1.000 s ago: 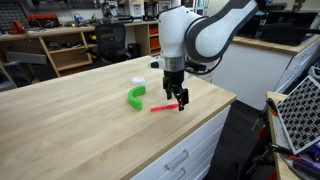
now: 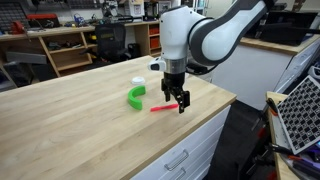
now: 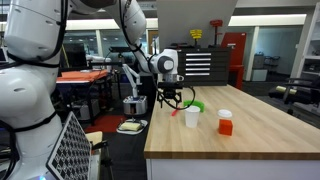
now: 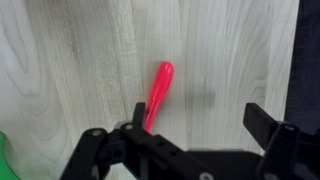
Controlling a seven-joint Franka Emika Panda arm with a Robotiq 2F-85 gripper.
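A slim red stick-like object [image 2: 163,107] lies flat on the wooden tabletop. My gripper [image 2: 174,102] points down just above the table beside it, its fingers wide apart. In the wrist view the red object [image 4: 158,90] shows near the left finger, which hides its lower end, while bare wood lies between the two fingers. The gripper holds nothing. Exterior view 2 shows the red object [image 3: 174,112] small and far off, below the gripper.
A green curved piece [image 2: 136,98] lies left of the gripper. A white cup [image 3: 192,118] and an orange-red block [image 3: 225,127] stand elsewhere on the table [image 3: 260,140]. The table's edge drops off close to the arm, above drawers [image 2: 180,162]. Much of the tabletop is clear.
Compared with about a second ago, my gripper sits slightly lower. The objects have not visibly moved.
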